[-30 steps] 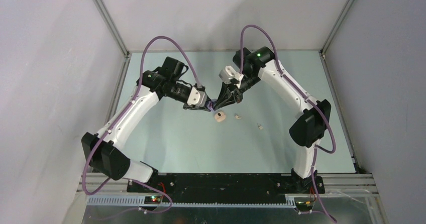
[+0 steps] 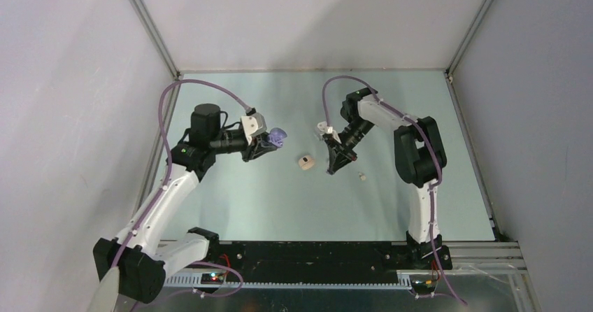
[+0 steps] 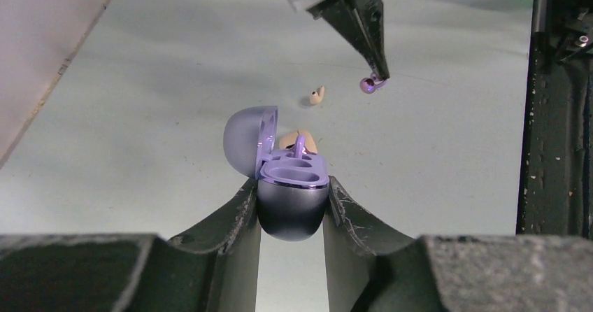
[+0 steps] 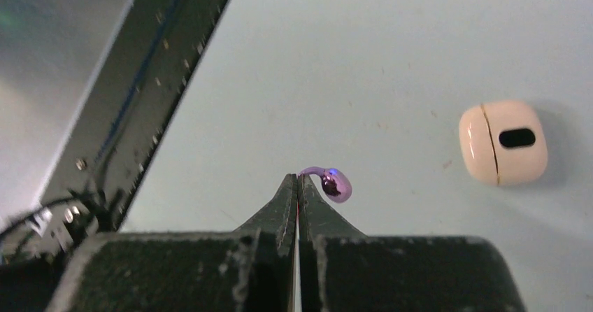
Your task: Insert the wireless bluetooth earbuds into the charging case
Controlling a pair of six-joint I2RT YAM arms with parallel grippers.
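Note:
A purple charging case (image 3: 289, 200), lid raised, is held upright by my left gripper (image 2: 269, 147); a purple piece (image 3: 299, 144) stands in one of its slots, another slot looks empty. My right gripper (image 2: 332, 168) is low over the table, shut, with a purple earbud (image 4: 336, 185) at its fingertips; whether it grips it is unclear. In the right wrist view the earbud shows a small blue light.
A beige case (image 2: 305, 162) lies mid-table between the grippers, with small beige earbuds (image 2: 362, 175) (image 3: 317, 95) right of it. The front of the table is clear; a dark rail runs along the front edge.
The grippers were together at the purple case. My left gripper has moved back left with the case; my right gripper has moved right, down and toward the table's front.

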